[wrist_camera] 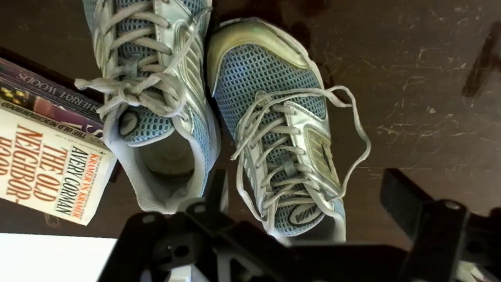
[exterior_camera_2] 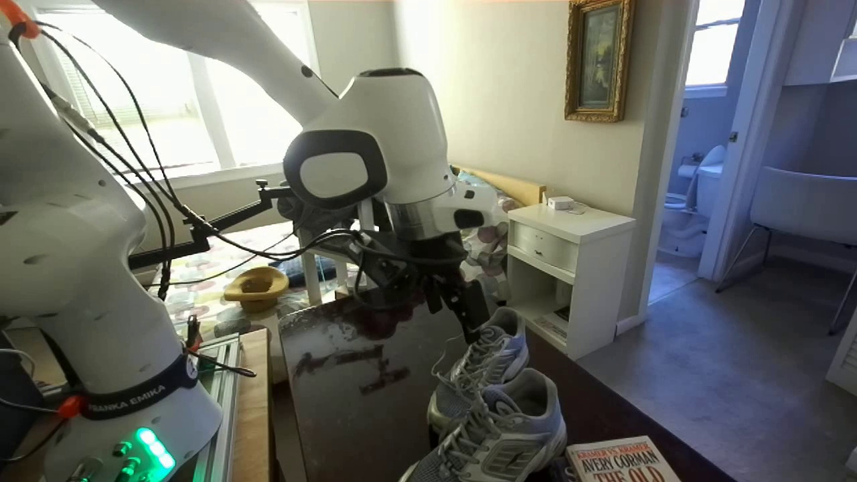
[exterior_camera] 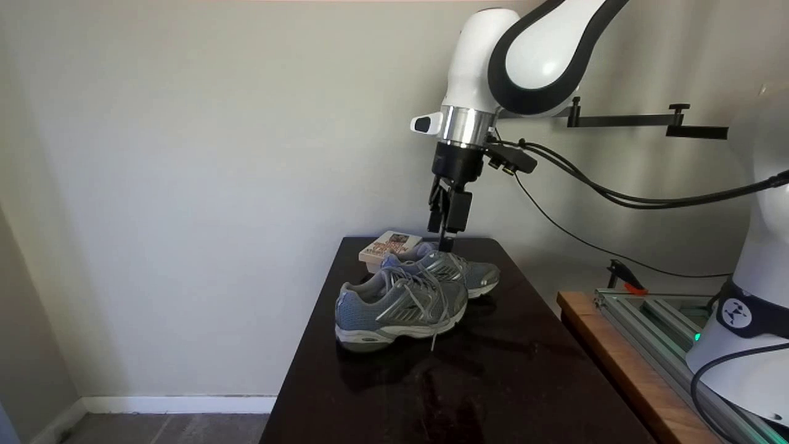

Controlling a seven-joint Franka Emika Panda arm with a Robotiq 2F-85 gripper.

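Note:
A pair of grey-blue running shoes with pale laces stands on the dark table (wrist_camera: pixel 422 117). In the wrist view, the shoe with loose, looped laces (wrist_camera: pixel 272 70) lies in the middle, toe away from me. The shoe with a tied bow (wrist_camera: pixel 197 112) is on its left. My gripper is open, one finger on either side of the loose-laced shoe's heel end in that view; nothing is held. Exterior view 1 shows the gripper (exterior_camera: pixel 445 235) pointing down over the shoes, its lower tip overlapping the far one. How high it hangs is hard to judge.
Paperback books (wrist_camera: pixel 51 164) lie close beside the tied shoe. The table's near half (exterior_camera: pixel 510 377) is bare in exterior view 1. A wooden stand (exterior_camera: pixel 617 348) carries the arm's base, and a white nightstand (exterior_camera_2: pixel 570 257) stands beyond the table.

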